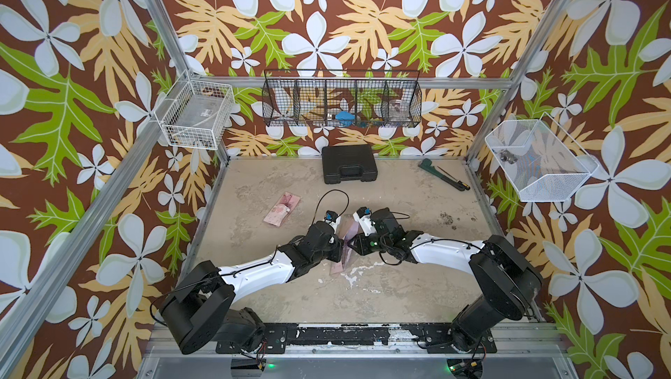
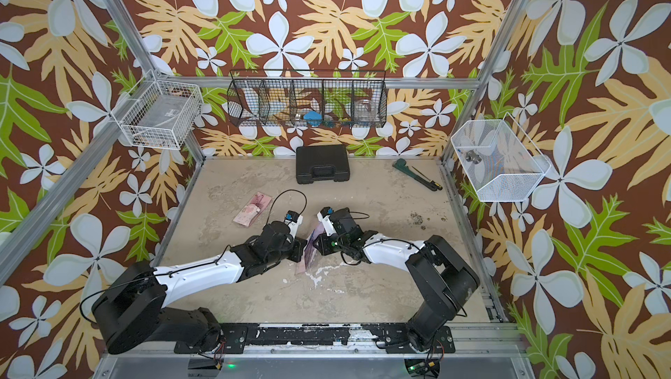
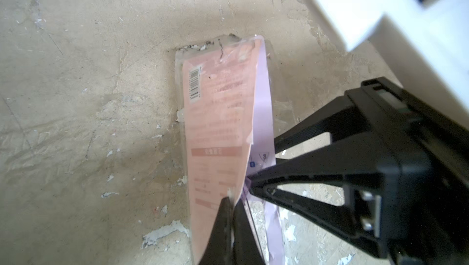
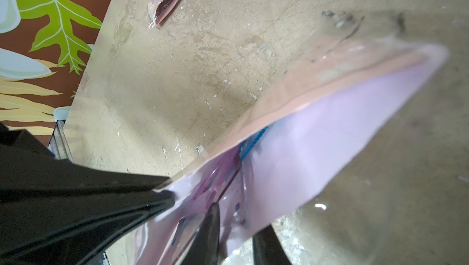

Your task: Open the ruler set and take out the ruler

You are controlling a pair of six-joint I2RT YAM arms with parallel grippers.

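Observation:
The ruler set is a clear packet with a pink printed card (image 3: 219,118), raised and gaping along one long side. At its near edge my left gripper is shut, the thin edge pinched between its fingertips. In the right wrist view the pale lilac inside (image 4: 312,152) of the packet faces me, with a thin blue strip (image 4: 254,143) and clear, purplish pieces inside; which piece is the ruler I cannot tell. My right gripper stands open at the packet's mouth, its fingertips close to those pieces, nothing clearly held.
Another pink packet (image 1: 282,209) lies to the left on the table. A black case (image 1: 349,163) sits at the back, with a green-handled tool (image 1: 444,174) at the back right. Wire baskets hang on the walls. The front of the table (image 1: 398,302) is clear.

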